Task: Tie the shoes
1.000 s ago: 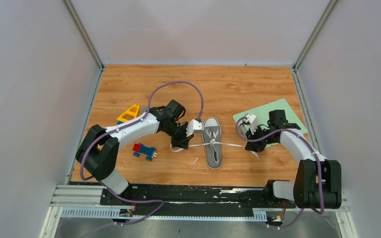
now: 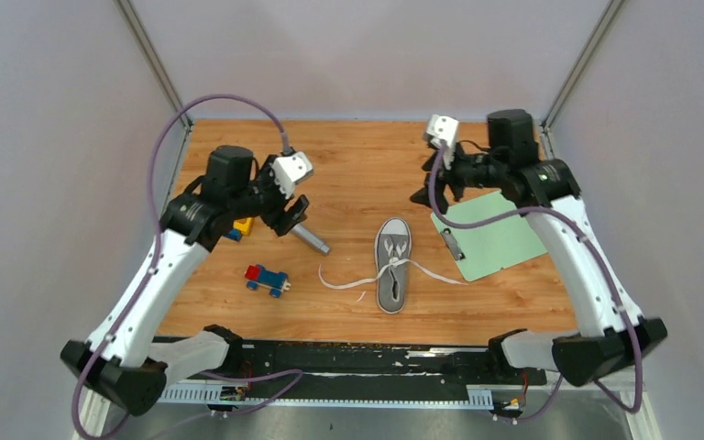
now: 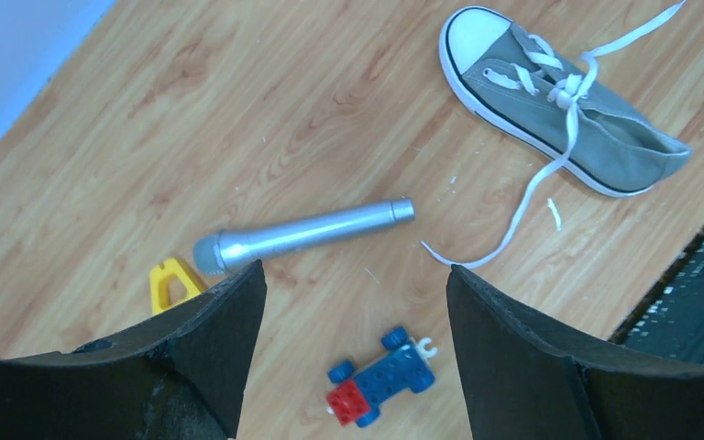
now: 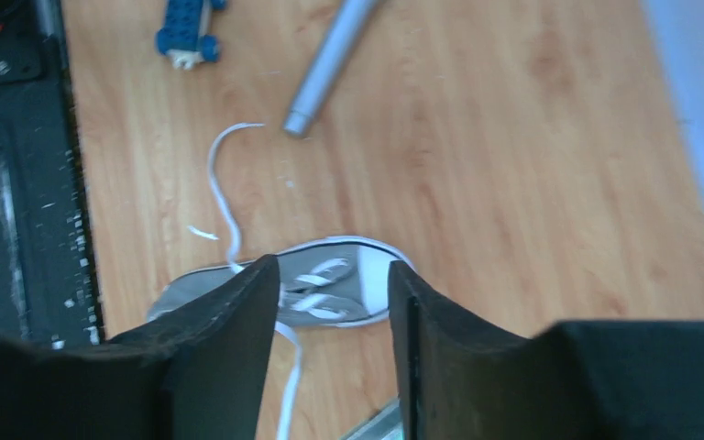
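A grey canvas shoe [image 2: 392, 285] lies on the wooden table, toe toward the back, with a white knot [image 3: 566, 96] over its laces. Both loose lace ends lie on the wood, one to each side. My left gripper [image 2: 295, 211] is raised left of the shoe, open and empty; the left wrist view shows its fingers [image 3: 192, 367] high over the table. My right gripper [image 2: 426, 188] is raised behind and right of the shoe, also open and empty, its fingertips framing the shoe in the right wrist view.
A green clipboard [image 2: 500, 234] lies right of the shoe. A toy car [image 2: 268, 280], a silver cylinder [image 3: 316, 234] and a yellow triangle toy [image 3: 160, 284] lie to the left. The back middle of the table is clear.
Both arms have risen and moved away from the laces toward the back, the left one also outward. The laces, earlier pulled taut, now lie slack on the table.
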